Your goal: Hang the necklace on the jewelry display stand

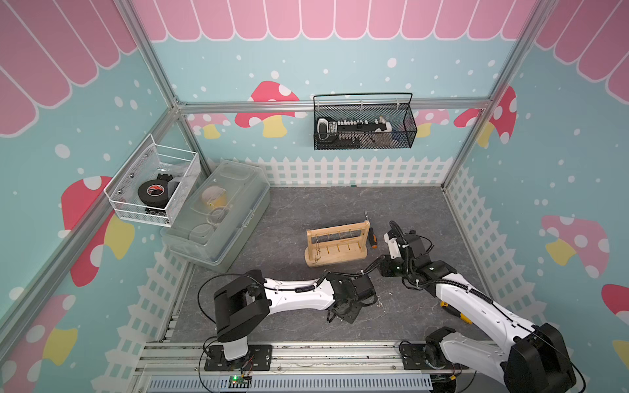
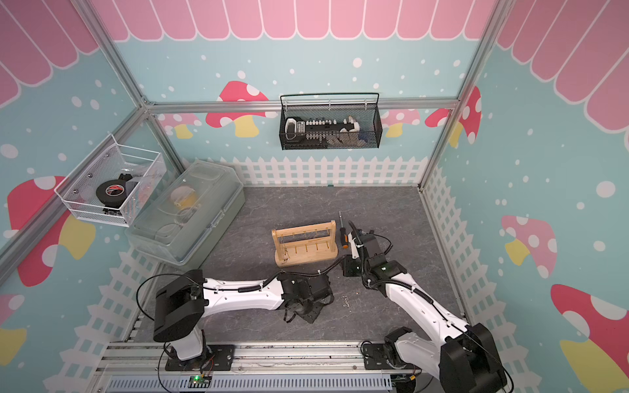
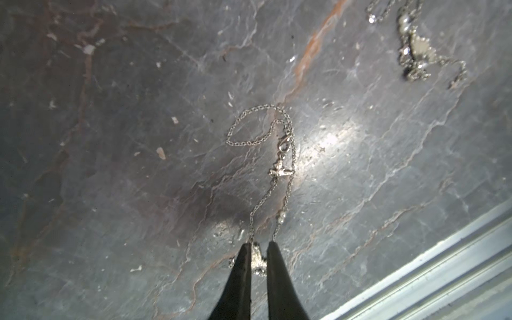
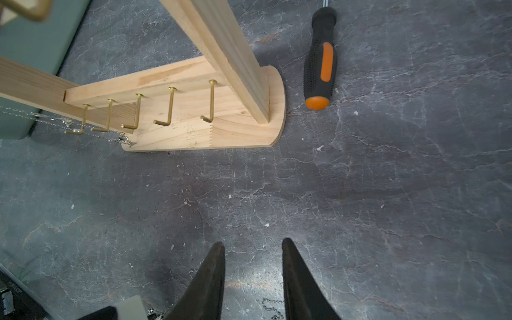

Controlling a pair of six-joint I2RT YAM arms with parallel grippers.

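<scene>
Over a silver chain necklace (image 3: 280,170) lying on the table, my left gripper is part open, fingertips around the pendant at its lower end; whether they touch it I cannot tell. Another tangled necklace (image 3: 418,50) lies at upper right in that view. The wooden display stand (image 1: 335,254) with brass hooks (image 4: 169,106) is at mid table, with chain (image 4: 96,128) at its left end. My right gripper hangs open right of the stand, nothing between its fingers.
A screwdriver (image 4: 320,69) lies just right of the stand. A lidded plastic box (image 1: 222,209) takes up the back left. Mesh baskets (image 1: 363,131) are on the walls. Bare table shows at the back right.
</scene>
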